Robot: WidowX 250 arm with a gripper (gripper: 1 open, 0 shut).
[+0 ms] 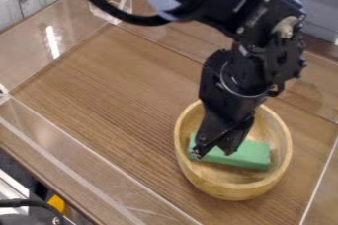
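A cream round bowl (231,180) sits at the right of the wooden table, with a green rectangular block (248,156) lying inside it. My black gripper (209,148) reaches down from the top into the bowl, its tips at the left end of the block. The tips look close together; whether anything is between them is hard to see, as the gripper's body hides part of the block and bowl.
The left and middle of the table (106,91) are bare. A clear edge runs along the front left, with cables and a yellow item beyond it. A ledge is at the top right.
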